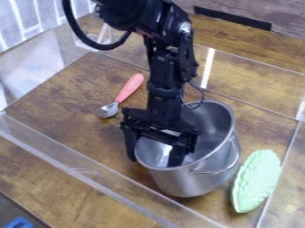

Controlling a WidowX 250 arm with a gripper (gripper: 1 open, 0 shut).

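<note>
The black arm reaches down from the top to a large steel pot (pixel 195 181) at the centre right. Its gripper (pixel 160 142) sits at the pot's near-left rim, with the fingers low, partly inside the pot or over its edge. Whether it is open or shut, and whether anything is between the fingers, I cannot tell.
A spoon with a pink handle (pixel 128 89) lies left of the arm. A pale green leaf-shaped object (pixel 256 181) lies right of the pot. Clear plastic walls edge the wooden surface (pixel 60 120), whose left part is mostly clear.
</note>
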